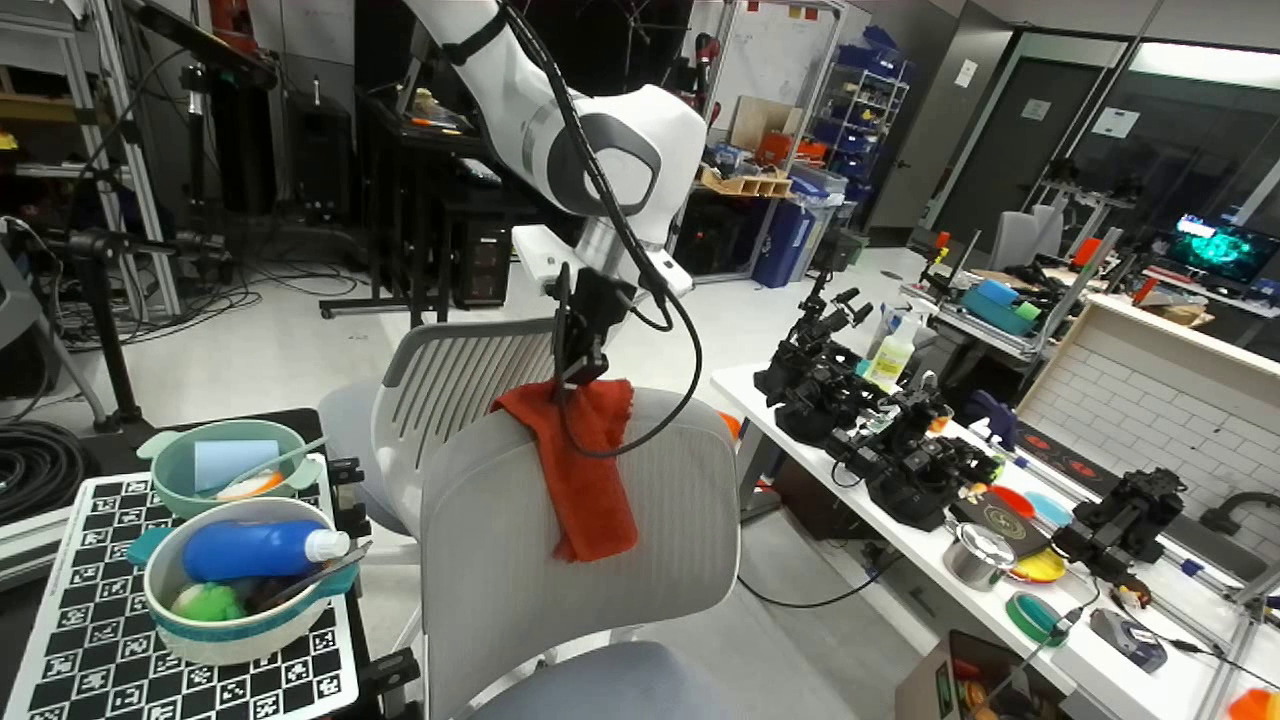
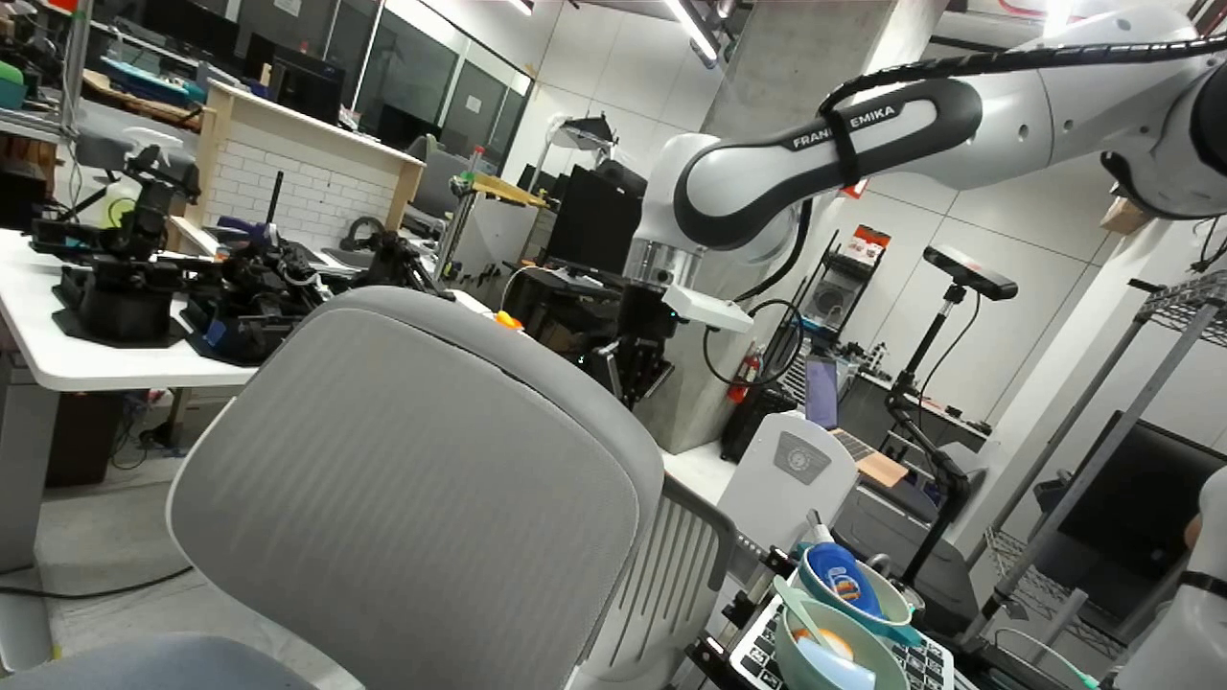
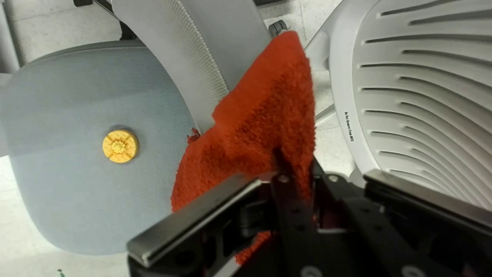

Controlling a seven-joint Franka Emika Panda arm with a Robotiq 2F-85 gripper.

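Note:
A red cloth [image 1: 588, 474] drapes over the top of the grey chair's backrest [image 1: 480, 540], its longer end hanging down the side that faces exterior view 1. My gripper [image 1: 584, 370] is directly above the backrest's top edge, shut on the cloth's upper part. In the wrist view the red cloth [image 3: 258, 129] bunches up between the fingers of my gripper, and part of it spreads over the backrest edge. From exterior view 2 the grey backrest [image 2: 426, 494] hides the cloth, while my gripper [image 2: 630, 374] shows behind its upper right edge.
A yellow round piece [image 3: 120, 146] lies on the chair seat [image 3: 92, 194]. Close behind stands a second, slatted chair [image 3: 415, 92]. Filled bowls [image 1: 246, 600] stand on a patterned board [image 1: 90, 612] at left; a white table [image 1: 840, 462] with black arms is at right.

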